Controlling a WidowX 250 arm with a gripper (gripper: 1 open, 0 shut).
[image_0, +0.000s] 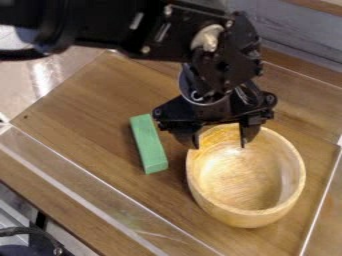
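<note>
My gripper (219, 134) hangs open over the back left rim of a light wooden bowl (246, 186), its fingers pointing down with nothing seen between them. The bowl's inside looks empty. A green block (148, 143) lies flat on the wooden board to the left of the bowl.
The wooden board (94, 110) has free room left of the green block. Clear strips run along its front left and right edges. A grey wall (294, 45) stands behind. Dark cables and hardware show at the bottom left.
</note>
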